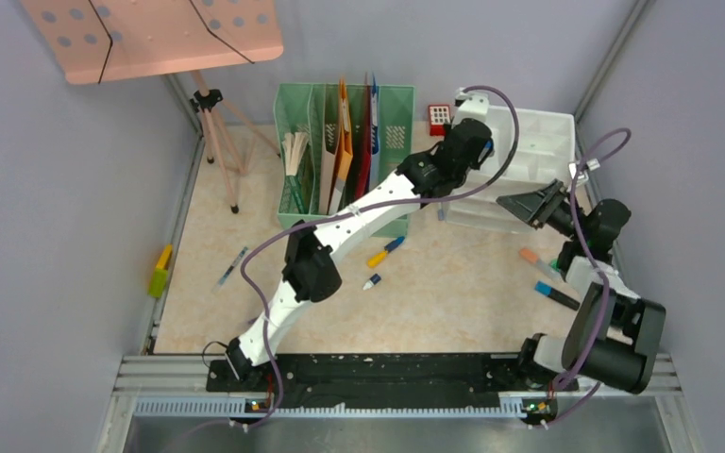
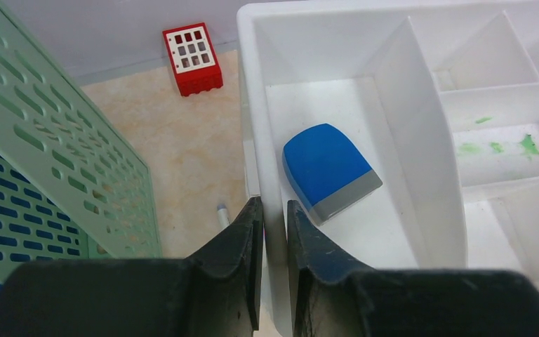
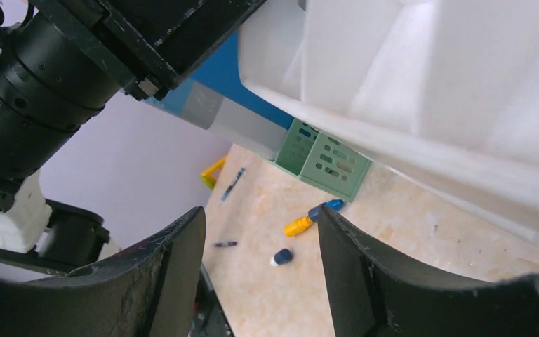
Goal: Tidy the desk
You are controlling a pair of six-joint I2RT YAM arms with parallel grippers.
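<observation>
The white divided tray (image 1: pixel 546 142) stands at the back right over a lower white unit (image 1: pixel 491 215). My left gripper is shut on the tray's left wall (image 2: pixel 258 105), one finger on each side of it. Inside the left compartment lies a blue and grey eraser-like block (image 2: pixel 331 165). In front of the tray's right part, my right gripper (image 1: pixel 517 211) stands open. Its right wrist view shows nothing between the spread fingers, with the tray's rim (image 3: pixel 393 151) above them. A yellow-blue pen (image 1: pixel 385 251) and a small white-blue tube (image 1: pixel 371 281) lie mid-desk.
A green file holder (image 1: pixel 396 142) with folders stands left of the tray. Behind is a red calculator-like box (image 1: pixel 439 118). An orange marker (image 1: pixel 533 260) and a blue-black marker (image 1: pixel 557 295) lie near the right arm. The front middle desk is clear.
</observation>
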